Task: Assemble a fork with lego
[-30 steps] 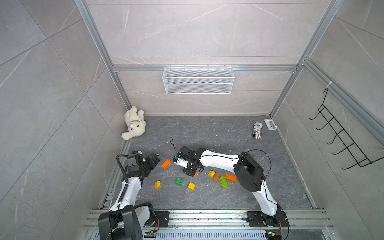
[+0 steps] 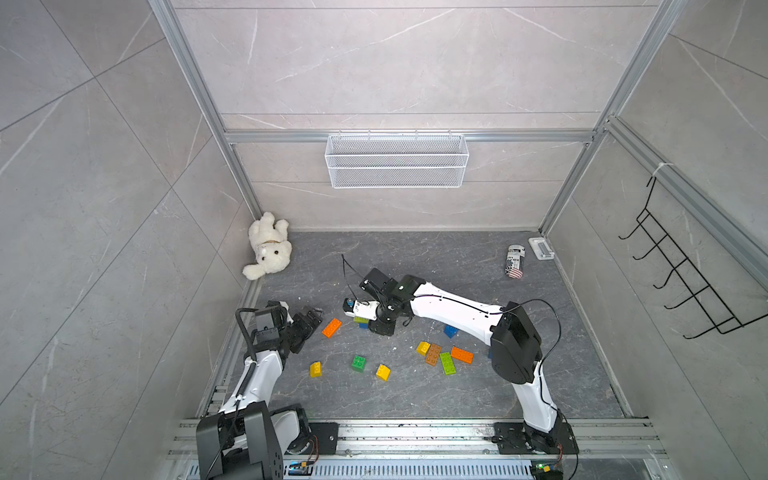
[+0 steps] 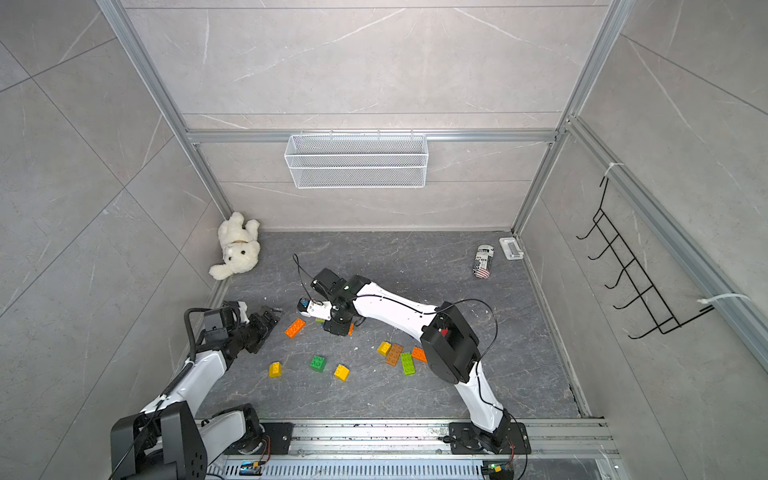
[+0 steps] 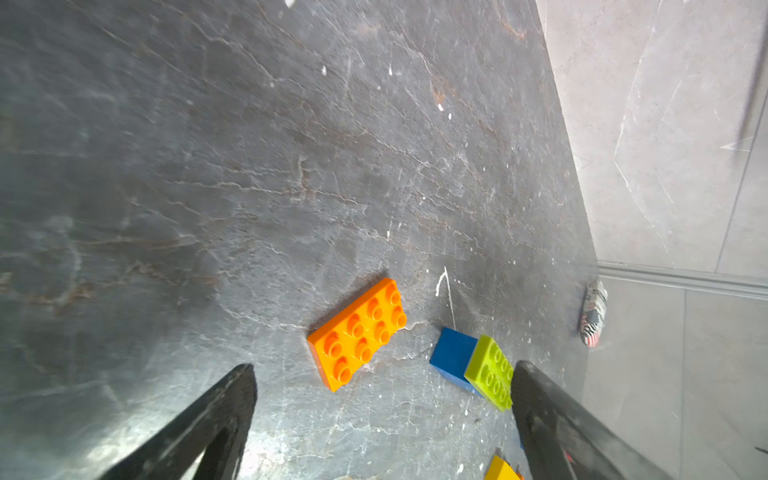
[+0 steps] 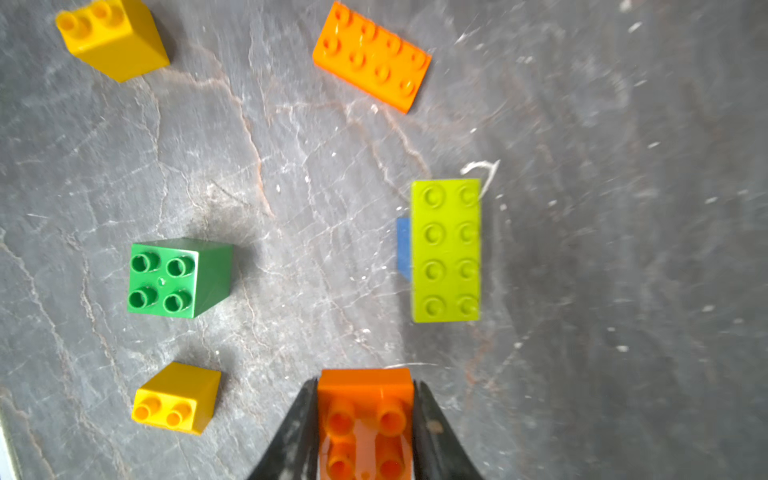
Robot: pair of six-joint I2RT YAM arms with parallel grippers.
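In the right wrist view, an orange brick point(image 5: 364, 384) sits between the fingertips of my right gripper, which hovers over the floor. Whether the fingers grip it cannot be told. Above it, a lime plate point(image 5: 444, 248) rests on a blue brick point(image 5: 403, 248). Also there are a green brick point(image 5: 164, 280), two yellow bricks point(image 5: 180, 400) and an orange plate point(image 5: 372, 56). My left gripper is at the left of the workspace, open and empty, facing the orange plate point(image 4: 356, 332).
Several bricks lie at front right, including a brown plate point(image 2: 433, 354). A white plush bear point(image 2: 268, 248), a can point(image 2: 515, 261) and a small white object point(image 2: 541, 248) are at the back. The middle back of the floor point(image 2: 416, 252) is clear.
My right arm has lifted and moved toward the back, uncovering the lime plate on the blue brick. The left arm shifted very slightly, if at all.
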